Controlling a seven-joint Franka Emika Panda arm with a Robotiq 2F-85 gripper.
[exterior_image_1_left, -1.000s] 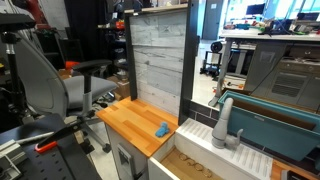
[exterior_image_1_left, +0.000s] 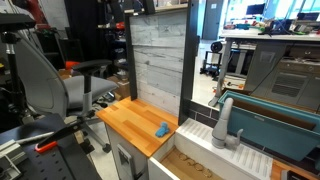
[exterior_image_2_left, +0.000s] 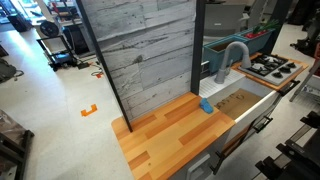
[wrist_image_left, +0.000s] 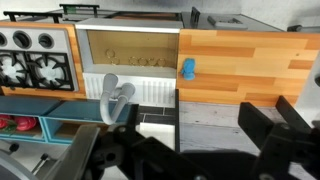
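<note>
A small blue object (exterior_image_1_left: 162, 130) lies on the wooden countertop (exterior_image_1_left: 135, 118), close to the edge beside the sink area. The wrist view shows the same blue object (wrist_image_left: 188, 69) from above, apart from my gripper. Dark, blurred fingers stand wide apart at the bottom of that view, open with nothing seen between them. Beside the counter is an open drawer (wrist_image_left: 133, 52) with a light wooden bottom. Only dark parts of my arm show at the top edge of exterior view 1.
A grey faucet (exterior_image_1_left: 222, 122) rises behind the drawer. A plank-patterned back wall (exterior_image_2_left: 150, 50) stands behind the counter. A stove top (wrist_image_left: 42, 60) and blue shelf box (exterior_image_1_left: 270, 122) lie to the drawer's far side. Most of the countertop is clear.
Dark parts of my arm have come into the top of exterior view 1, above the back wall. The blue object and the drawer have not moved.
</note>
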